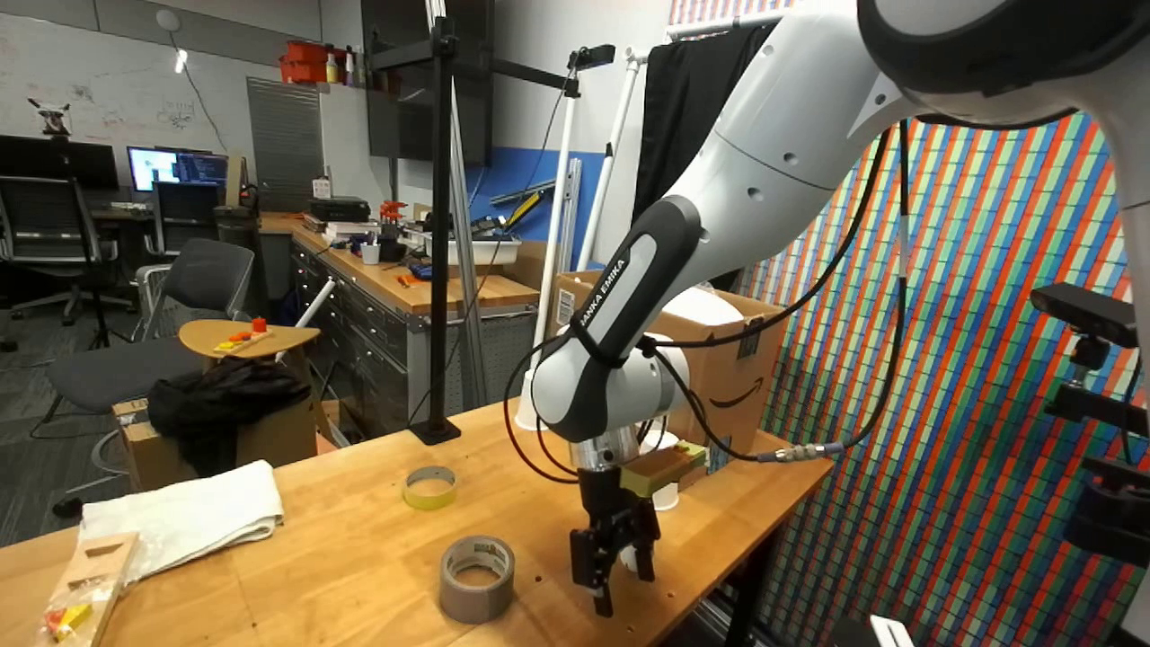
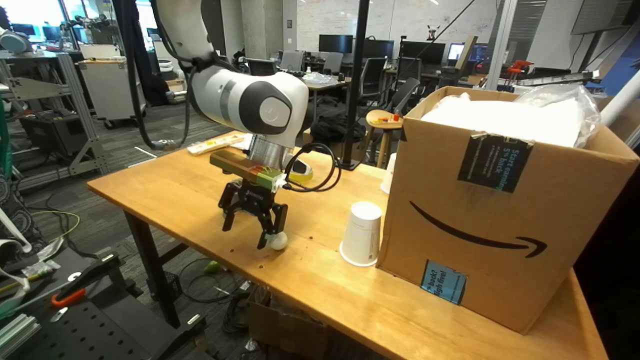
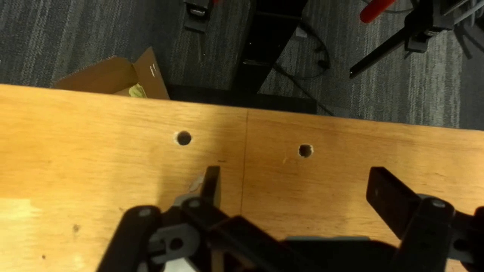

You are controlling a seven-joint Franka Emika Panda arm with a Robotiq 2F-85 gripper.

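My black gripper point(image 1: 623, 588) is open above the wooden table point(image 1: 345, 539), close to the table's edge. Its fingers stand wide apart in the wrist view, with bare wood between the fingertips. A small white ball point(image 2: 277, 241) shows right beside one fingertip in exterior view 2, on the outer side of the fingers; whether they touch I cannot tell. From exterior view 1 the same ball point(image 1: 630, 557) appears partly hidden behind the gripper. A pale patch at the bottom of the wrist view is mostly covered by the gripper, so I cannot tell what it is.
White cups, one being the upturned cup point(image 2: 363, 234), stand by a large cardboard box point(image 2: 498, 222). Grey tape point(image 1: 476, 580), yellowish tape point(image 1: 430, 489), a white cloth point(image 1: 183, 518) and a wooden tray point(image 1: 92, 588) lie on the table. A black post point(image 1: 437, 270) rises at the far edge.
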